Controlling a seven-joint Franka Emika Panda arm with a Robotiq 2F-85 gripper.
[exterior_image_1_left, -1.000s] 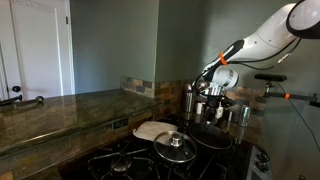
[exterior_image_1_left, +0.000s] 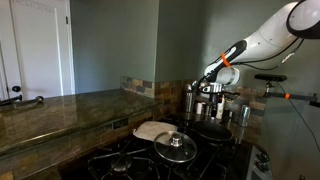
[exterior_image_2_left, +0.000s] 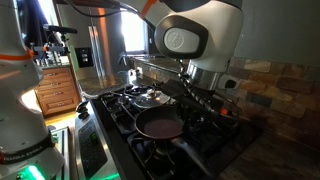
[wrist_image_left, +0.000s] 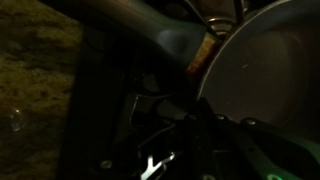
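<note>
A dark frying pan (exterior_image_2_left: 160, 123) sits over the stove's right-hand burners, its handle (exterior_image_2_left: 193, 152) pointing toward the near right. My gripper reaches down from above at the pan's edge, shut on the rim. In the wrist view the grey pan interior (wrist_image_left: 265, 75) fills the right side, and the handle (wrist_image_left: 150, 28) crosses the upper left. The fingers look dark and blurred there, so the exact grip is hard to make out. From exterior view 1 the pan (exterior_image_1_left: 205, 131) shows below the arm, with the fingertips hard to separate from the dark background.
A glass lid (exterior_image_1_left: 177, 147) with a knob rests on the stove, left of the pan. Beyond it lies a pale cloth or board (exterior_image_1_left: 154, 130). Bottles and canisters (exterior_image_1_left: 243, 116) line the back wall. The long counter (exterior_image_1_left: 80, 115) is mostly clear.
Over the last second the pan appears to have shifted slightly and looks flatter, with its near edge higher in exterior view 1. The arm has moved only a little. The lid has stayed put.
</note>
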